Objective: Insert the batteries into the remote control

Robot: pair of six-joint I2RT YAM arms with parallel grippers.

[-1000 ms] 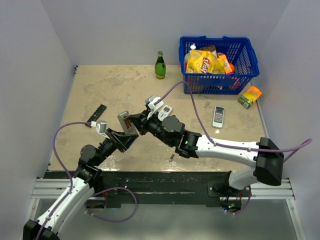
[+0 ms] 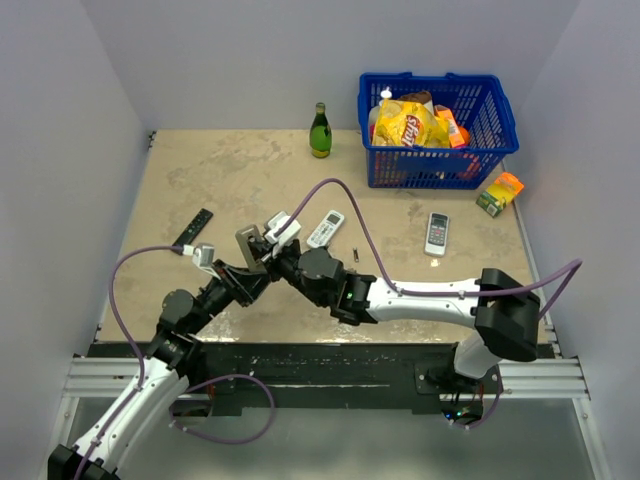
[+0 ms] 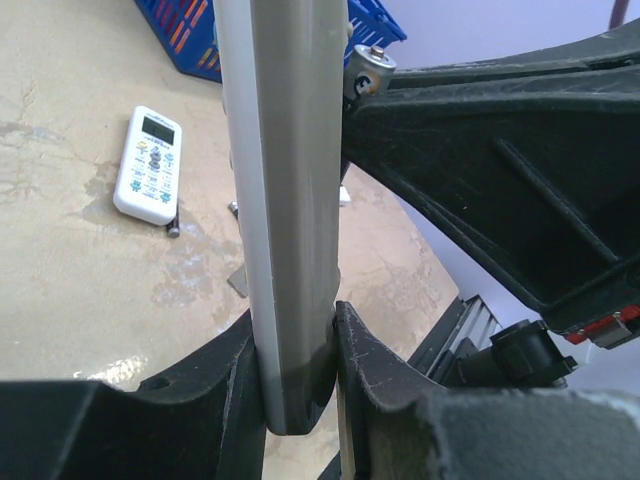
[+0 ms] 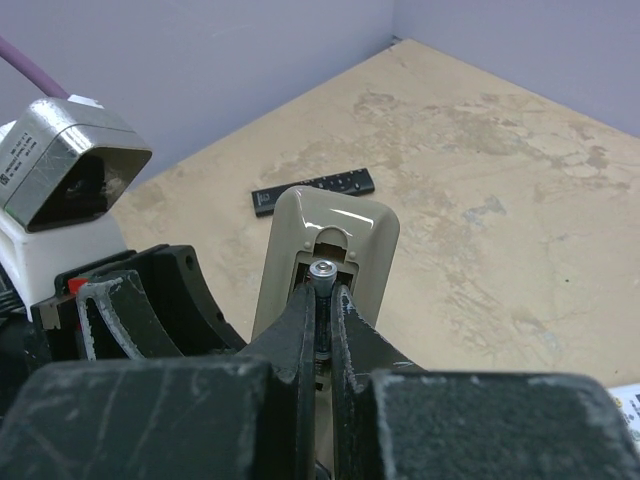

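Note:
My left gripper is shut on a grey remote control [image 3: 290, 200], holding it up off the table on edge in the left wrist view. Facing the right wrist camera is the remote's open battery compartment [image 4: 332, 252]. A small battery [image 4: 322, 270] is pinched in my right gripper, its capped end toward the camera and in front of the compartment. The left wrist view shows that battery [image 3: 370, 68] at the tips of the right fingers [image 3: 420, 120], close beside the remote. Whether it touches the compartment cannot be told.
On the table lie a black remote [image 2: 193, 227], a white remote [image 2: 326, 229], another white remote [image 2: 437, 234] and a small battery [image 2: 355, 255]. A green bottle [image 2: 320, 132] and a blue basket [image 2: 440, 165] stand at the back.
The right gripper has moved left in the top view, right up to the held remote, and its arm has followed. The left arm looks unmoved.

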